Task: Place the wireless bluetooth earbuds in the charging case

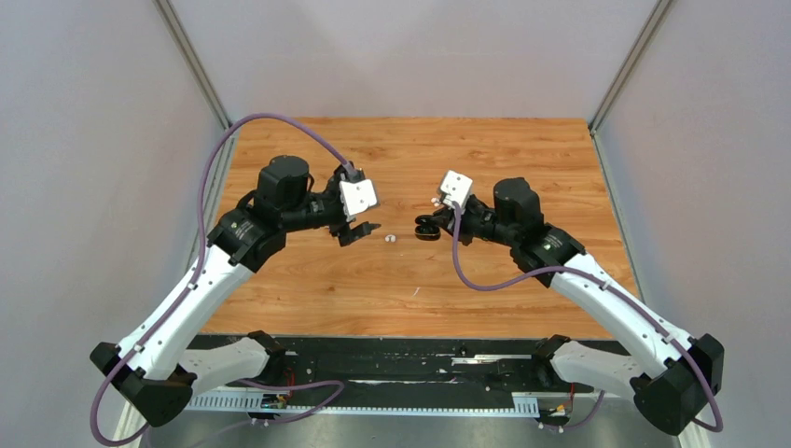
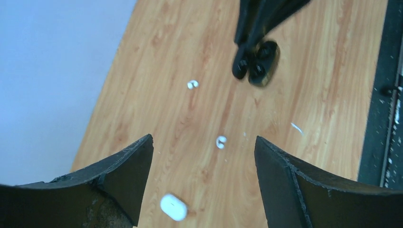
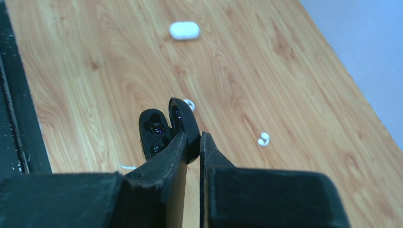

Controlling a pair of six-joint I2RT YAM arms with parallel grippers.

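A glossy black charging case point(image 3: 155, 129) stands open in the right wrist view, held above the table, with my right gripper shut on it. Dark rounded hollows show inside it; whether an earbud sits in any of them I cannot tell. My left gripper is open, its fingers wide apart and nothing between them, off to the left of the case in the top view. On the table lie two small groups of white earbuds, one point(image 1: 391, 238) between the grippers and another point(image 2: 192, 84) farther back.
A white rounded case point(image 2: 174, 207) lies on the wooden table point(image 1: 308, 299). Near the front is a thin pale sliver point(image 2: 297, 128). A small dark object point(image 2: 388, 90) shows by the black strip along the front edge; what it is I cannot tell.
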